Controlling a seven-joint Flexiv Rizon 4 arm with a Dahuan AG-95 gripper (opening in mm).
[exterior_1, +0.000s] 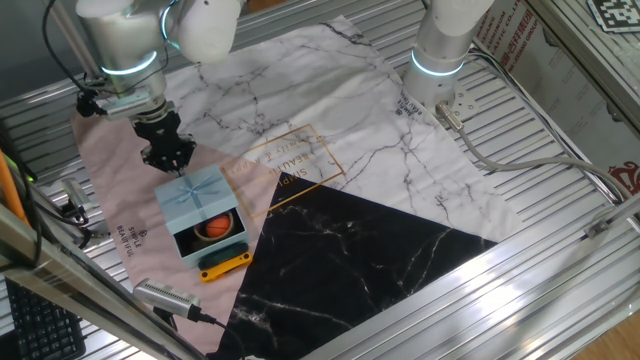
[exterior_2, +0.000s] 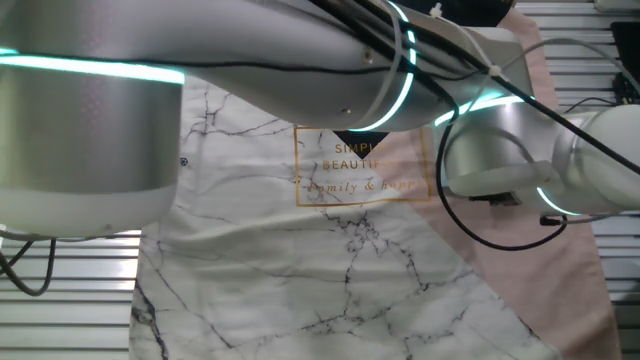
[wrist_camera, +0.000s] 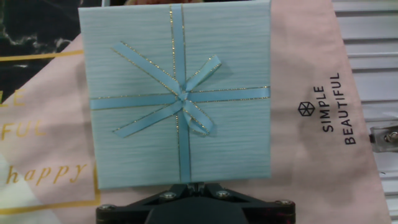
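Note:
The light blue lid (exterior_1: 198, 195) with its ribbon bow covers the back part of an open-topped blue box (exterior_1: 232, 243) on the pink cloth. Through the uncovered part show an orange ball (exterior_1: 217, 226) and a tan ring around it. From close above, the wrist view has the square lid (wrist_camera: 137, 143) filling its middle. My gripper is shut at the lid's near edge, with nothing visible between its fingertips. Whether it touches the lid, I cannot tell. In exterior view 1 the gripper (exterior_1: 179, 170) points down at the lid's back edge.
A yellow and black object (exterior_1: 226, 267) lies against the box's front. A grey cabled device (exterior_1: 167, 298) is nearby on the left. The marble-patterned cloth (exterior_1: 300, 90) and its black part (exterior_1: 340, 270) are clear. The arm's base (exterior_1: 437, 75) stands at the back.

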